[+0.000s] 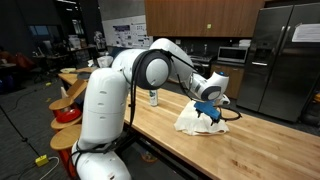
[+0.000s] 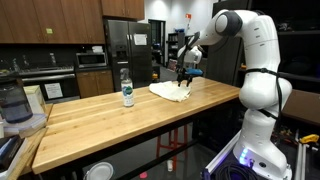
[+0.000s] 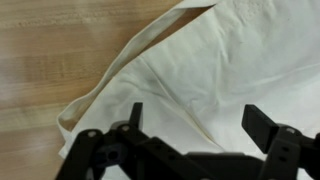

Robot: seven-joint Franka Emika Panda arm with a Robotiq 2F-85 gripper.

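Note:
A white cloth, seemingly a bag with a strap (image 3: pixel 120 62), lies spread on the wooden table. In exterior view 1 the cloth (image 1: pixel 188 121) shows partly behind my arm, and in exterior view 2 the cloth (image 2: pixel 172 91) is at the table's far part. Above it hangs my gripper (image 1: pixel 211 116), pointing down. The wrist view has the gripper open, its fingers (image 3: pixel 131 125) wide apart over the pale fabric (image 3: pixel 225 75), with nothing held between them. How high the fingertips are above the cloth I cannot tell.
A bottle (image 2: pixel 127 88) stands on the table (image 2: pixel 80 125), well away from the cloth. Bare wood extends across much of the tabletop. Chairs (image 1: pixel 66 110) stand beyond the table's left side.

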